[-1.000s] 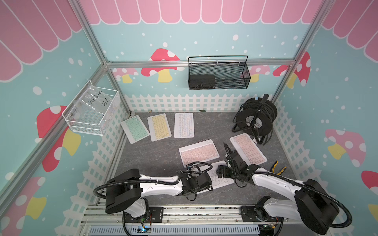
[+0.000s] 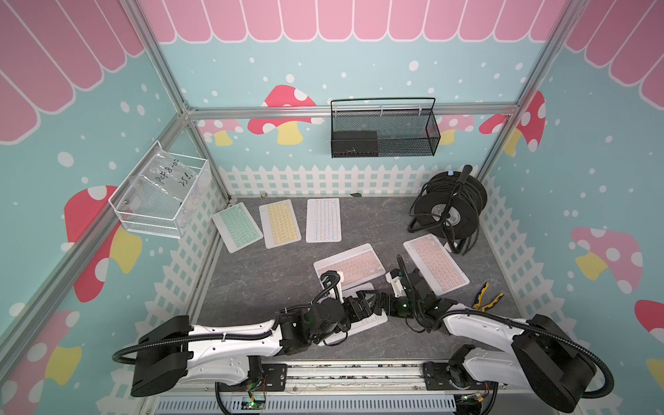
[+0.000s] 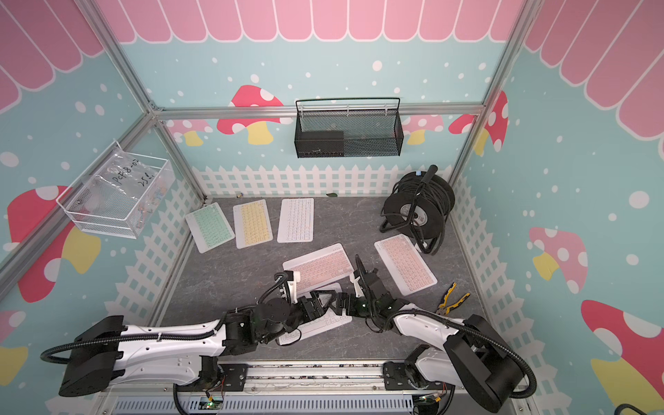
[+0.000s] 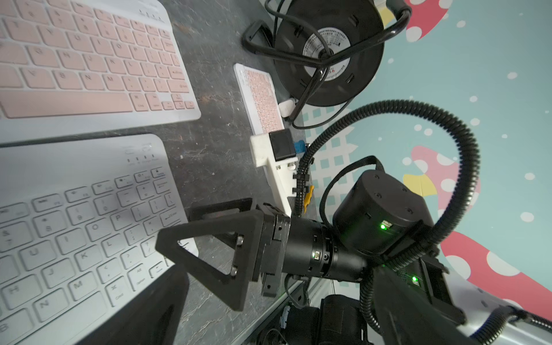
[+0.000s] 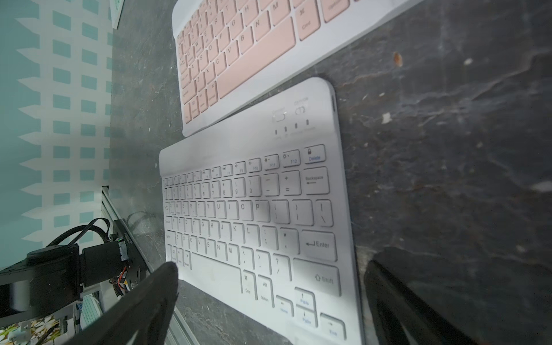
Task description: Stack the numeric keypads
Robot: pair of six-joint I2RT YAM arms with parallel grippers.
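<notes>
A white keypad [image 5: 247, 230] lies flat near the front of the table, close along the front edge of a pink keypad [image 2: 351, 266], with only a thin gap between them on the right side. My left gripper [image 2: 361, 305] stands open over the white keypad, nothing between its blurred fingers. Facing it, my right gripper [image 2: 381, 304] is open near the white keypad's right end, its fingers [image 5: 394, 299] also empty. A second pink keypad [image 2: 435, 263] lies at the right. Green [image 2: 237, 227], yellow [image 2: 280, 223] and white multicoloured [image 2: 323, 220] keypads lie apart at the back left.
A black cable reel [image 2: 449, 211] stands at the back right. Yellow-black pliers [image 2: 488, 297] lie by the right wall. The two grippers are very near each other. Bare table [image 2: 377, 218] shows at the back centre.
The white keypad has shifted left along the pink one. The left arm has turned and raised its gripper over it; the right gripper has moved slightly left. The other keypads look nearly unchanged.
</notes>
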